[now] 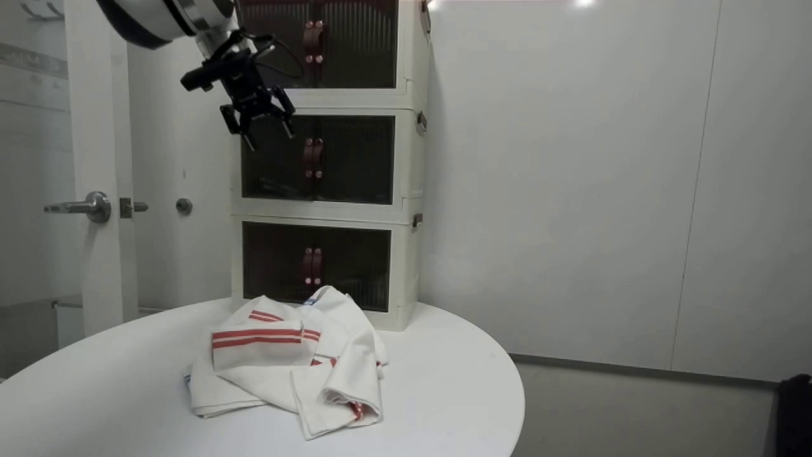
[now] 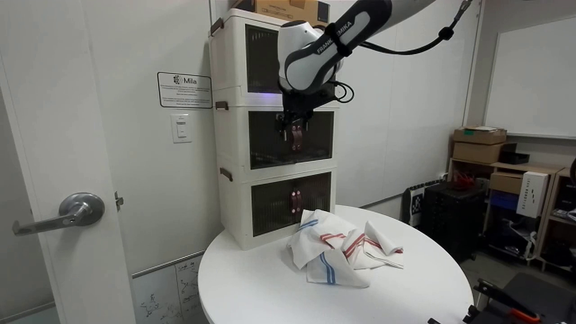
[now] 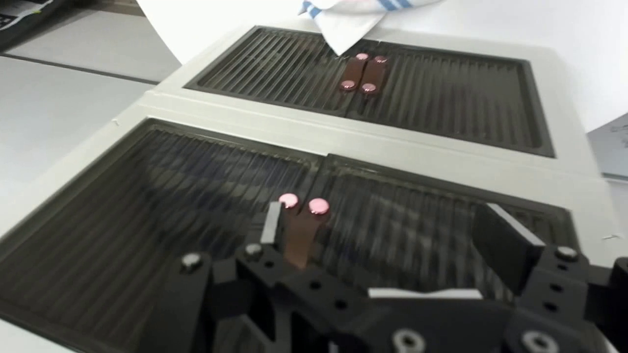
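Note:
My gripper (image 1: 269,142) hangs high in front of the stacked cabinet, near the level of its middle doors. Its fingers stand wide apart, and nothing shows between them in the wrist view (image 3: 394,226). Behind the left finger (image 3: 272,223) appear the brown handles (image 3: 300,241) of a pair of dark ribbed doors, partly hidden by the gripper; I cannot tell whether they touch. White towels with red and blue stripes (image 1: 259,354) lie crumpled on the round table (image 1: 449,381), well below the gripper.
Three cabinet units (image 2: 233,146) are stacked at the table's back, all their doors closed. The towels lie against or close to the lowest doors (image 2: 281,208). A door with a lever handle (image 2: 81,210) stands to the left. Bare tabletop surrounds the towels.

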